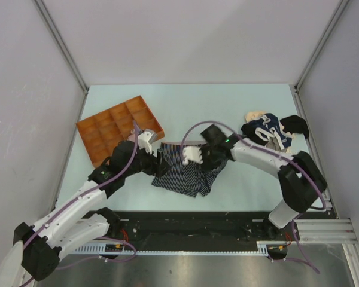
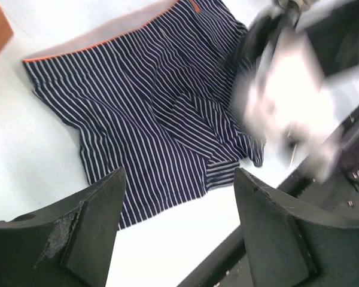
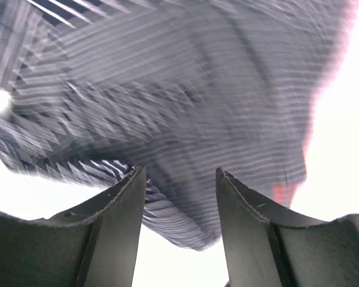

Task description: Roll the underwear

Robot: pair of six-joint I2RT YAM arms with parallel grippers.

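The navy striped underwear (image 1: 173, 177) lies spread and creased near the table's front middle, its waistband at the back. My left gripper (image 1: 161, 167) is open over its left part; in the left wrist view the cloth (image 2: 143, 155) lies below the open fingers. My right gripper (image 1: 206, 161), blurred in the top view, is over its right part. In the right wrist view its fingers (image 3: 251, 221) stand open close to the cloth (image 3: 155, 119), which is blurred.
An orange compartment box (image 1: 107, 131) sits at the back left. A pile of clothing (image 1: 272, 131) lies at the back right. The back middle of the table is clear.
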